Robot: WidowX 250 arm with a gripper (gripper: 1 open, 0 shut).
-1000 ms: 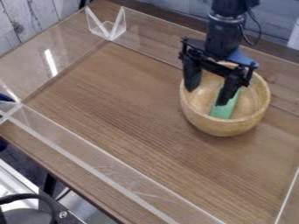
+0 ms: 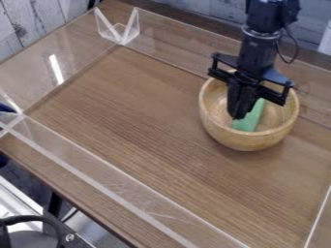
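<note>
A pale wooden bowl (image 2: 238, 139) sits on the brown table (image 2: 130, 165) at the right of the camera view. Inside it lies a green object (image 2: 256, 114). My black gripper (image 2: 233, 107) reaches down from the top right into the bowl, left of and partly over the green object. Its tips are dark and overlapping, so whether it is open or shut is hard to make out.
A clear folded object (image 2: 119, 23) stands at the back left. A clear strip runs along the left edge, and black parts and cables lie at the bottom left. The middle and front of the table are free.
The gripper has moved lower and slightly right, and narrowed over the bowl's middle. The green object has stayed in the bowl.
</note>
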